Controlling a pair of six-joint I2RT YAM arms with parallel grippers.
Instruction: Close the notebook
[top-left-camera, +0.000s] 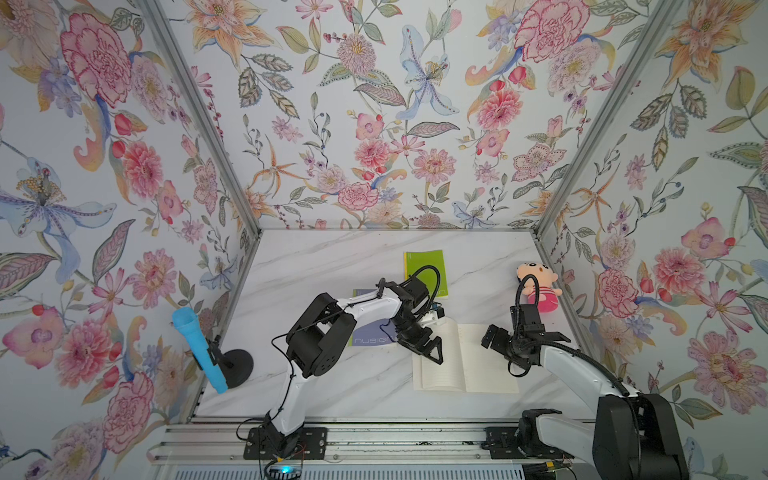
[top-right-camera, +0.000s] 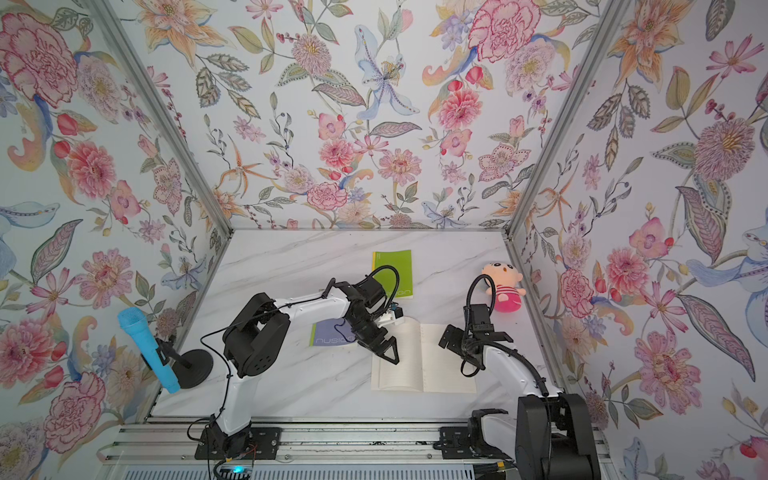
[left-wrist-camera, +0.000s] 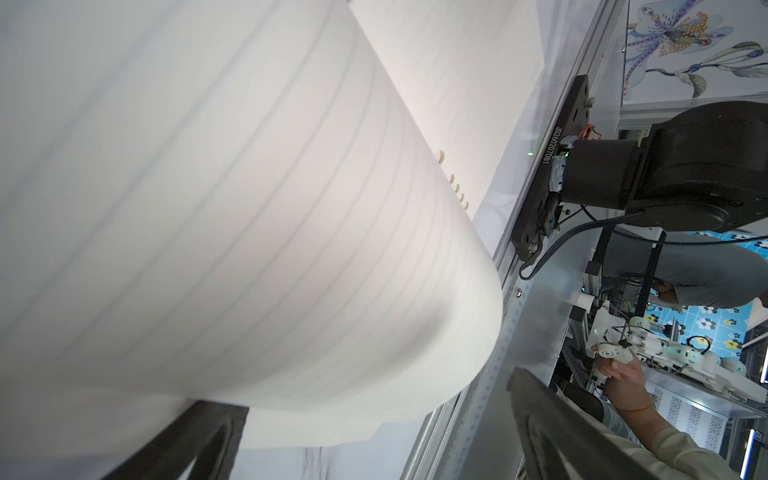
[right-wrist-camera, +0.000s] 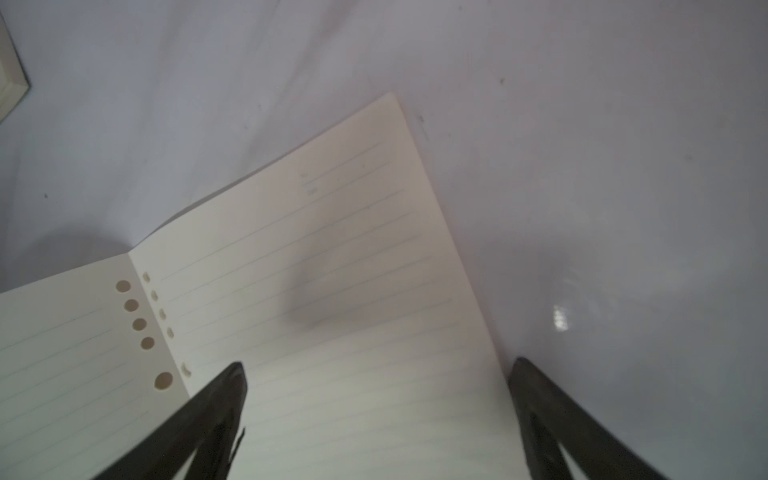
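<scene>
The notebook (top-left-camera: 489, 374) lies spread open on the table, its ruled cream pages up. Its left leaves (left-wrist-camera: 264, 208) bulge into a curve towards the left wrist camera. My left gripper is over the notebook's left side with its fingers wide apart; part of the curved paper lies in front of its fingers (left-wrist-camera: 209, 436). At the right page (right-wrist-camera: 360, 264), my right gripper also stands open. One of its fingers (right-wrist-camera: 214, 420) overlaps the page in view; the other is by the outer edge. Contact with the paper cannot be made out.
A green booklet (top-left-camera: 424, 265) lies behind the notebook. To the left, a blue-purple booklet (top-left-camera: 369, 334) is partly under my left arm. A plush toy (top-left-camera: 537, 281) sits at the back right, and a blue cylinder (top-left-camera: 198, 350) on a black stand is far left.
</scene>
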